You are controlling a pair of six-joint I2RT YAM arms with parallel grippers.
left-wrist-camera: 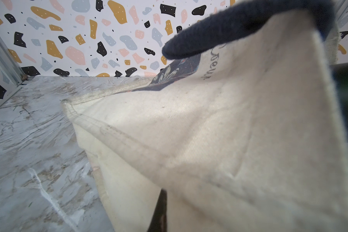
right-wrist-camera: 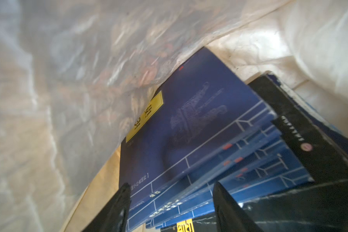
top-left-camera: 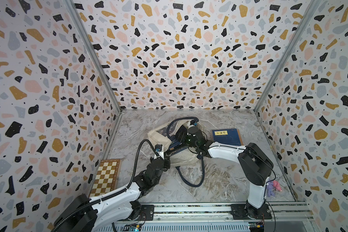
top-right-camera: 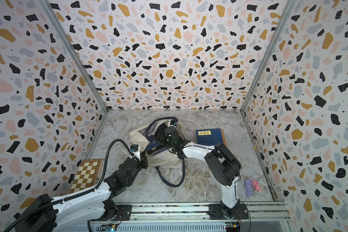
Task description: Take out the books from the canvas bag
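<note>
The cream canvas bag [left-wrist-camera: 228,123] with dark handles lies open mid-table. My left gripper [top-left-camera: 161,154] is at its front-left; in the left wrist view the canvas fills the space ahead of one dark finger, and whether it grips any is unclear. My right gripper reaches inside, fingers apart, nothing clearly held, in front of a stack of dark blue books [right-wrist-camera: 193,116] with yellow labels, lying on darker, black-covered books [right-wrist-camera: 305,139]. A blue book [top-left-camera: 232,136] with a yellow label lies outside, right of the bag.
A checkered board [top-left-camera: 104,176] lies at the left edge. Purple [top-right-camera: 248,187] and pink [top-right-camera: 256,186] plush toys sit at the front right. Clear table surrounds the back left and front middle.
</note>
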